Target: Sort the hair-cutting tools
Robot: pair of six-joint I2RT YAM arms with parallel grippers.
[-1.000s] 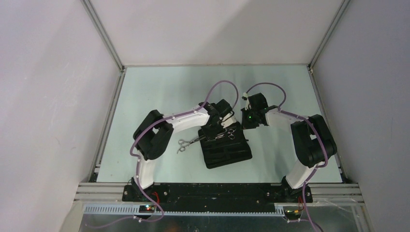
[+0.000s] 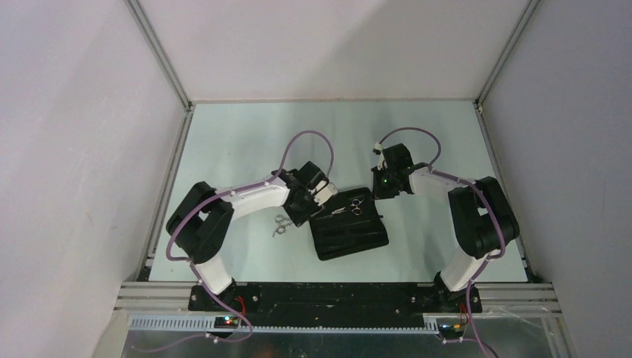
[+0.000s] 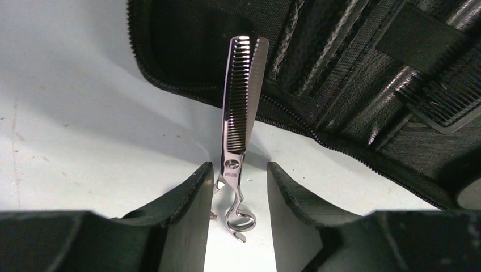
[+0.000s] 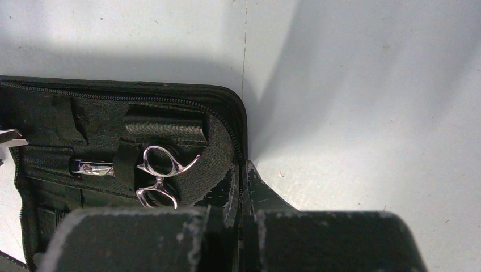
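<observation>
An open black zip case (image 2: 350, 242) lies on the white table. In the left wrist view, thinning scissors (image 3: 237, 113) stretch from the table onto the case's edge, between the parted fingers of my left gripper, which is open. One of their handles is partly hidden behind the left finger. A comb (image 3: 437, 99) lies in the case. In the right wrist view, scissors (image 4: 161, 156) are held by a strap in the case, and my right gripper is shut at the case's corner; whether it pinches the edge is unclear.
The thinning scissors (image 2: 280, 221) lie on the table left of the case, partly hidden by the left arm. The table is clear along the back and right of the case. White walls bound the sides and back.
My left arm has moved left from over the case to above the scissors at its left edge. The right arm has not moved.
</observation>
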